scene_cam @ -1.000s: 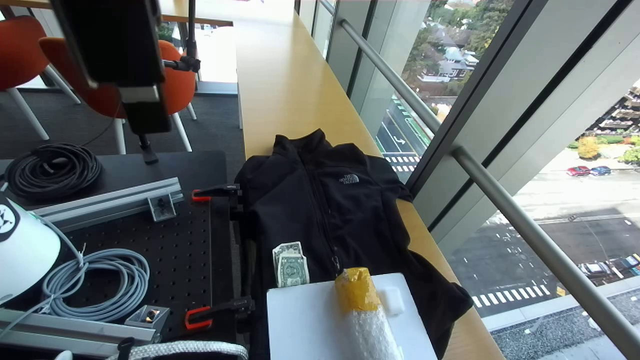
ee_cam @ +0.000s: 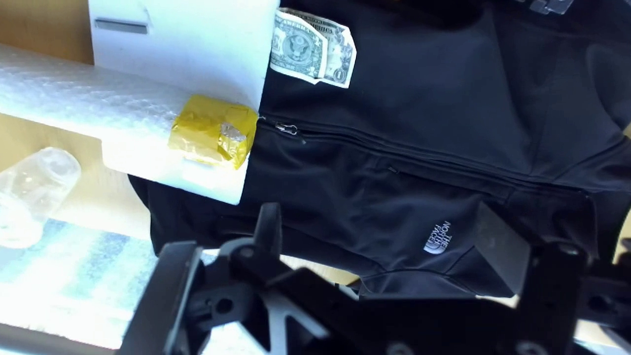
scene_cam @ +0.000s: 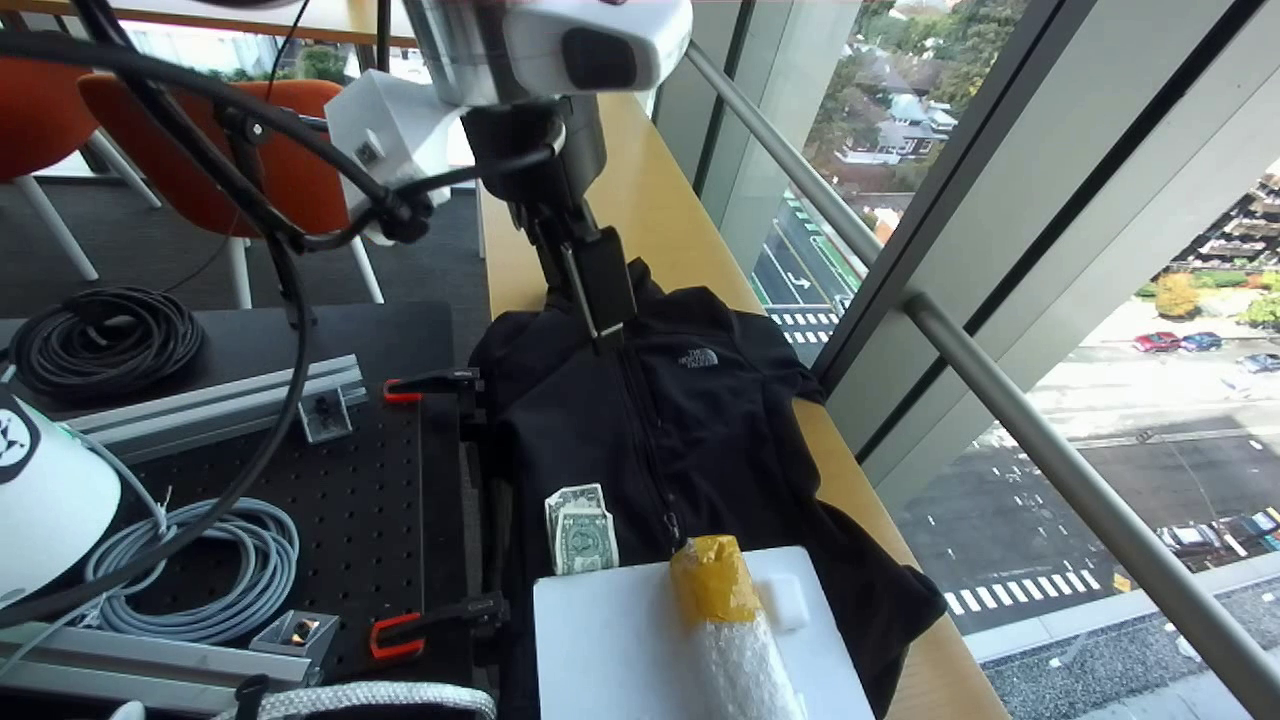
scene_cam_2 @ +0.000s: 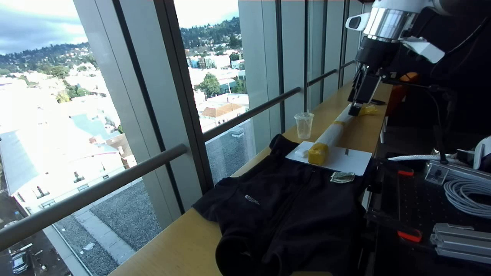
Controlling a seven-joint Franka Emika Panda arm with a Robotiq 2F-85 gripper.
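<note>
A black jacket (scene_cam: pixel 720 420) with a white chest logo lies spread on the long wooden counter, front side up. Folded dollar bills (ee_cam: pixel 313 48) rest on its fabric, close to a white board (ee_cam: pixel 177 26). Across that board lies a roll in bubble wrap (ee_cam: pixel 77 88), its end bound in yellow tape (ee_cam: pixel 207 127). My gripper hangs above the jacket, fingers pointing down, fingers open and nothing held. In exterior view 1 the gripper (scene_cam: pixel 585 300) appears over the collar end, partly hiding it.
A clear plastic cup (scene_cam_2: pixel 303 125) stands on the counter by the window rail (scene_cam_2: pixel 257 108). Beside the counter is a black pegboard table (scene_cam: pixel 372 528) with clamps, coiled cables and metal rails. Bare counter (scene_cam_2: pixel 170 246) shows along the jacket's window side.
In exterior view 1 the arm was at the upper left, clear of the jacket. It has swung right, and the gripper now appears over the collar. The jacket, bills and board look unmoved.
</note>
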